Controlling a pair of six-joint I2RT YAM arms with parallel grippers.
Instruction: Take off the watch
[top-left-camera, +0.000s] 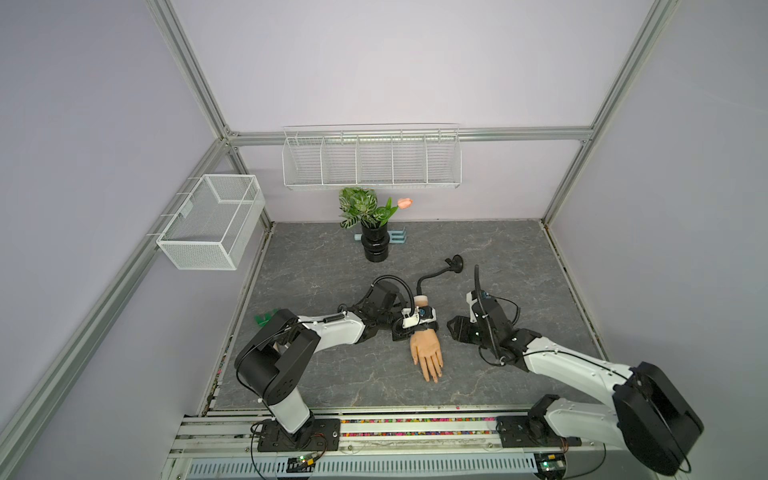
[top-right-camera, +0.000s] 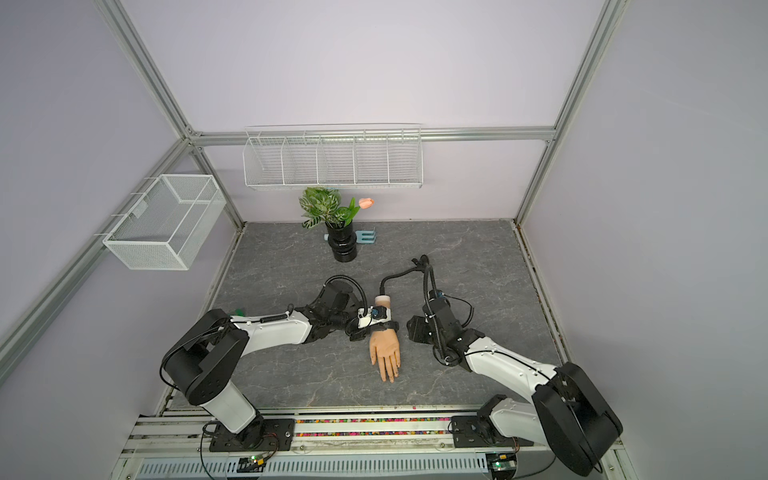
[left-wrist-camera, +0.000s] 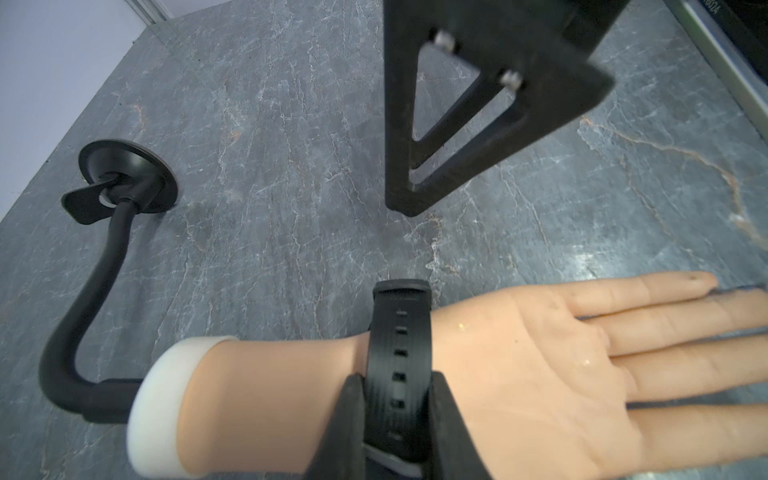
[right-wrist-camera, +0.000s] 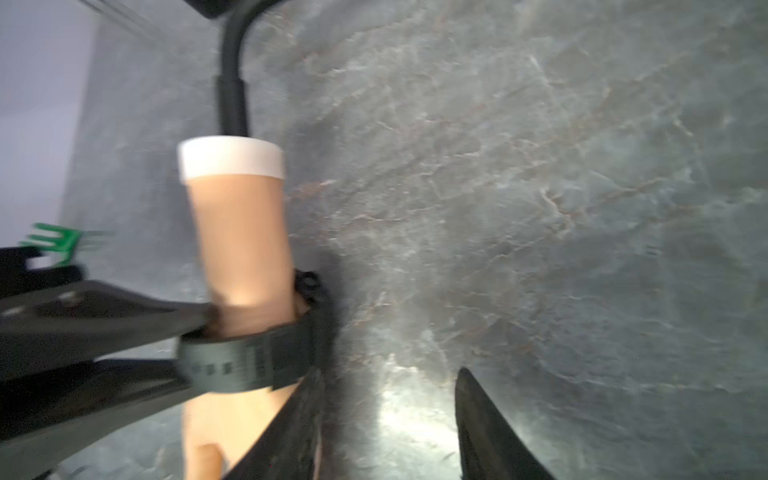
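Note:
A black watch (left-wrist-camera: 397, 344) is around the wrist of a model hand (left-wrist-camera: 496, 376), which lies palm up. In the left wrist view, its strap shows a row of holes and a keeper low down. My left gripper has one fingertip along each edge of the strap; whether they press on it is unclear. From the right wrist view, the same strap (right-wrist-camera: 248, 361) sits between the left fingers, with a gap between band and skin at the right side. My right gripper is open right of the wrist, nothing between its fingers.
A black flexible stand (left-wrist-camera: 120, 232) with a suction foot holds the forearm. Behind are a potted plant (top-left-camera: 376, 240) and a blue item (top-left-camera: 397, 237). A green object (right-wrist-camera: 52, 240) lies at far left. Wire baskets (top-left-camera: 372, 160) hang on the walls. Table at right is clear.

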